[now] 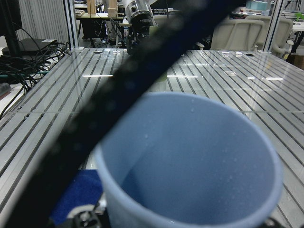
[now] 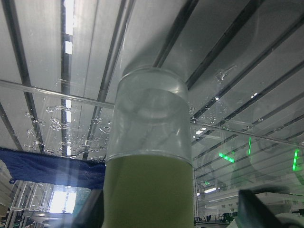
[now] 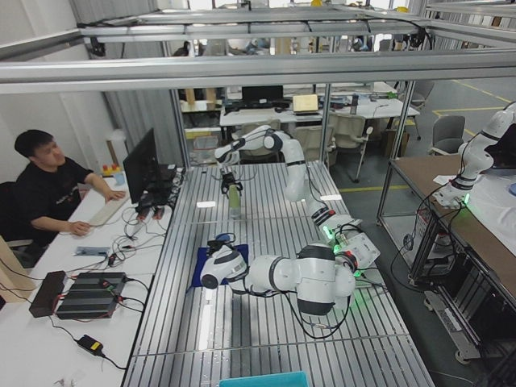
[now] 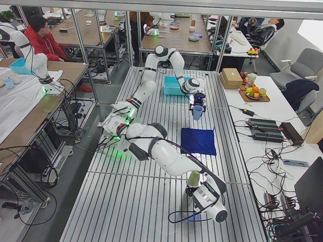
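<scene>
A light blue cup (image 1: 199, 161) is gripped by my left gripper (image 4: 197, 101), raised near the blue cloth (image 4: 198, 141); it fills much of the left wrist view. A bottle or tumbler with a green upper part and a clear lower part (image 2: 148, 185) stands upright on the slatted table at the other end, with my right gripper (image 3: 230, 182) at its upper part. In the right wrist view the fingers are blurred at either side of it; whether they touch it I cannot tell.
A turquoise bin (image 4: 173, 86) sits on the table at the left arm's end. A white side desk (image 3: 89, 330) with electronics, cables and a seated person runs alongside. The middle of the table holds the cloth and is otherwise mostly clear.
</scene>
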